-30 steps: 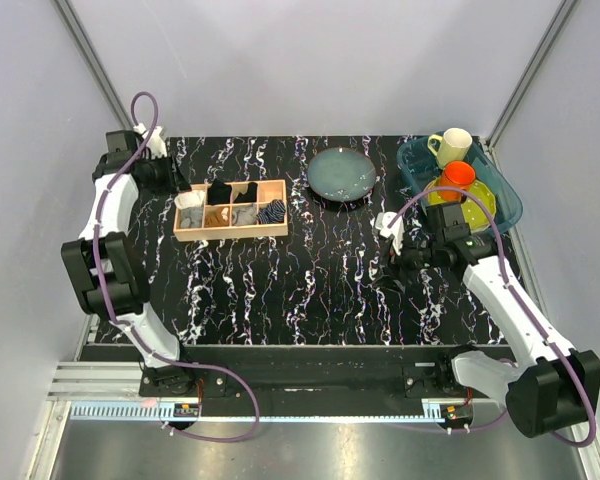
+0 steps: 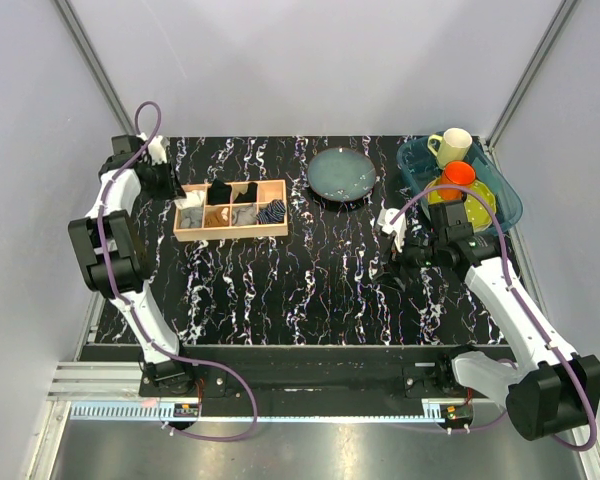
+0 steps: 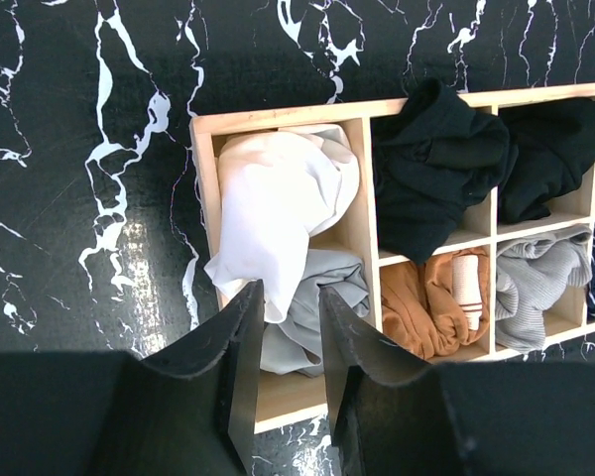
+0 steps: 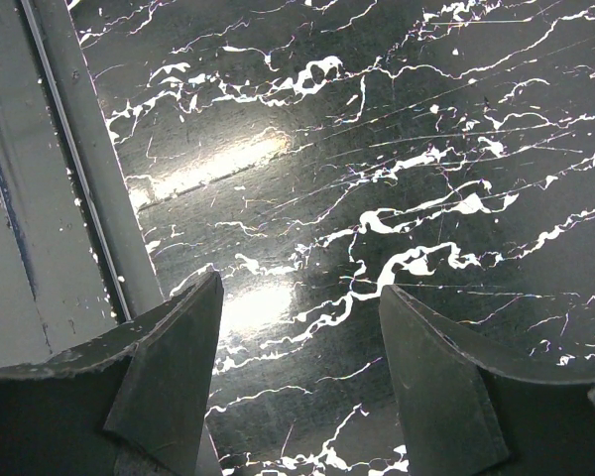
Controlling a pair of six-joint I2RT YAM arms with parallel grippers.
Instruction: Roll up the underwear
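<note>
A white cloth lies bunched in the far-left compartment of the wooden box, one corner draped over the left wall. My left gripper hovers above this compartment column, its fingers apart. Between them, the left wrist view shows the white cloth's tip and a grey cloth in the near-left compartment, apparently below the fingers. From above, the left gripper is at the box's left edge. My right gripper is open over bare dark tabletop, with nothing between its fingers; in the top view it is right of centre.
Black, brown, grey and striped cloths fill other compartments. A dark green plate lies at the back. At back right a teal basin holds a cream mug and an orange cup. The middle of the black marbled table is clear.
My left arm has shifted slightly to the right, its gripper staying by the box's left edge. The right arm has barely moved. The cloths look unchanged in the top view, except the white one, which has shifted slightly.
</note>
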